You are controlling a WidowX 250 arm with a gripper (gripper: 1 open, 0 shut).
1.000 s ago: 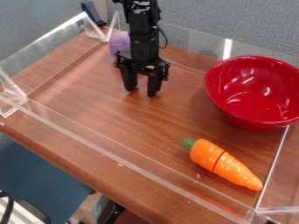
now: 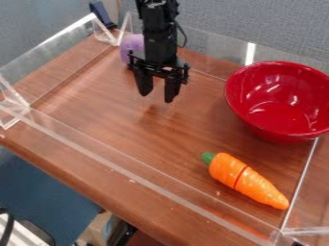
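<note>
My black gripper (image 2: 158, 88) hangs over the upper middle of the wooden table, its two fingers apart with no object visible between them. Just behind it, partly hidden by the arm, a purple object (image 2: 130, 48) stands near the back. A red bowl (image 2: 276, 101) sits at the right. An orange toy carrot (image 2: 249, 182) with a green top lies at the front right, apart from the bowl.
Clear plastic walls edge the work area (image 2: 115, 135) on the sides. The middle and left of the wooden surface are bare. A blue floor lies beyond the table at the lower left.
My gripper has risen slightly over the last second, and its fingers appear a little farther apart. The bowl and carrot have stayed in place.
</note>
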